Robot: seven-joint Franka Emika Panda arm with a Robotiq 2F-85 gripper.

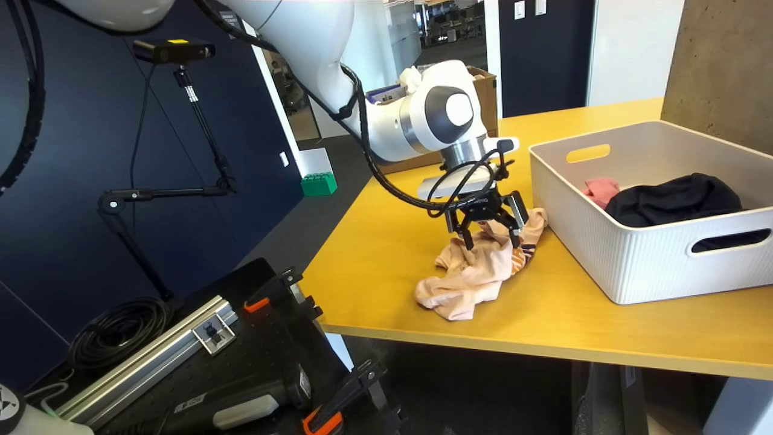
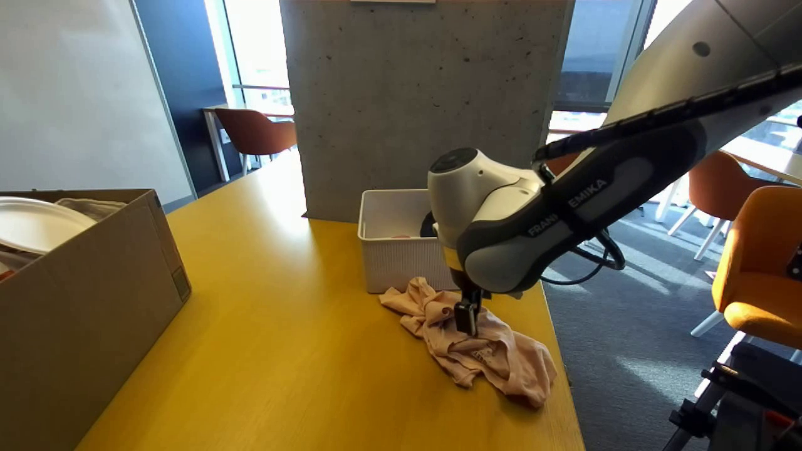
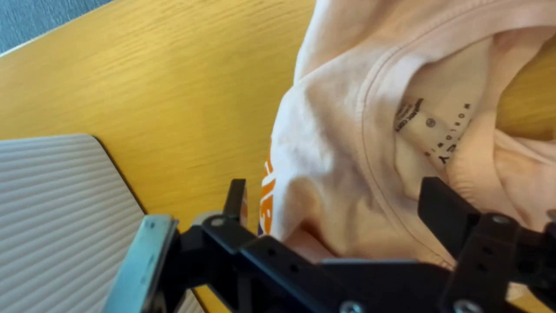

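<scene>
A crumpled peach shirt lies on the yellow table, with orange and dark print along one side. In the wrist view the shirt's collar and inner label face up. My gripper points down over the shirt's middle, its fingers wide apart. One finger is over bare table beside the print and the other over the collar; cloth lies below the gap, not gripped. From the second exterior view, the gripper appears close above the cloth; whether the tips touch it I cannot tell.
Right beside the shirt stands a white ribbed bin holding a black cloth and a pink cloth. A cardboard box sits farther off on the table. The table's edge runs close to the shirt; open tabletop lies on its other side.
</scene>
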